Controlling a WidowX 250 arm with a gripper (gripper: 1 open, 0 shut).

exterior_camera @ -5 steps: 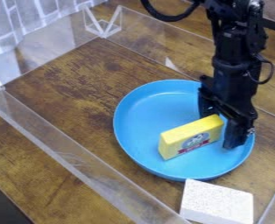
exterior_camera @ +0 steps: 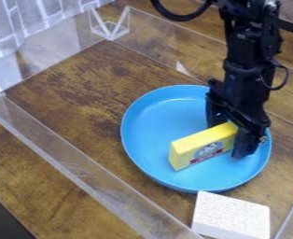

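Observation:
A blue plate [exterior_camera: 149, 131] lies on the wooden table. On it rests a yellow block [exterior_camera: 190, 147] with a printed label on its side, tilted diagonally toward the right. My black gripper [exterior_camera: 236, 131] is low over the plate's right side, around or against the block's right end. It is open; the dark fingers overlap the block, so whether they touch it is unclear.
A white block [exterior_camera: 230, 213] lies in front of the plate at the lower right. Clear plastic walls run along the left. The table left of the plate [exterior_camera: 75, 93] is bare.
The gripper has shifted very slightly at the plate's right side; the block and plate look almost unchanged.

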